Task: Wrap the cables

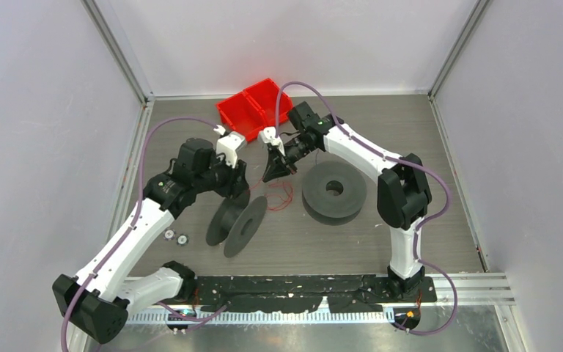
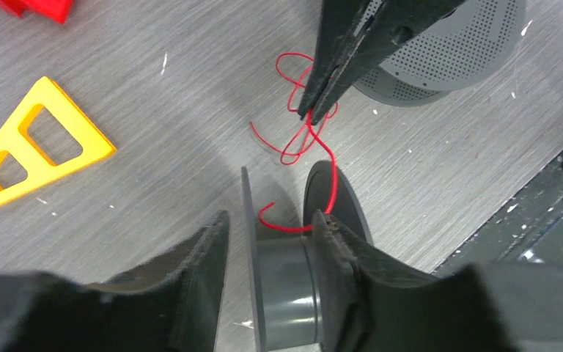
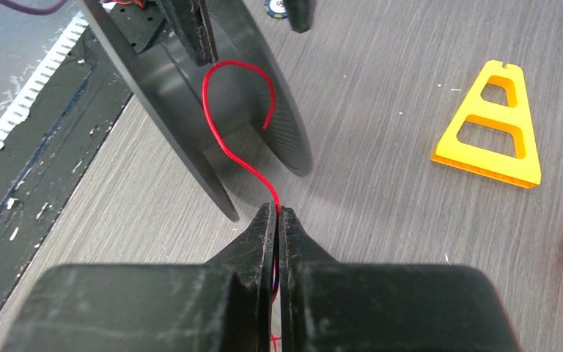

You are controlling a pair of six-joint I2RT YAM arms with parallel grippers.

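Observation:
My right gripper is shut on the red cable (image 3: 227, 147), whose upper loop hangs across the hub of the tipped grey spool (image 3: 183, 103); loose coils (image 1: 282, 194) trail on the table. My left gripper (image 1: 234, 183) stands open over that spool, its fingers either side of it in the left wrist view (image 2: 271, 279), the cable's free end curling just ahead. A second grey spool (image 1: 341, 187) lies flat at the right.
A red bin (image 1: 242, 114) stands at the back. A yellow plastic piece (image 2: 59, 125) lies on the table. Two small round objects (image 1: 176, 238) lie front left. The front middle is fairly clear.

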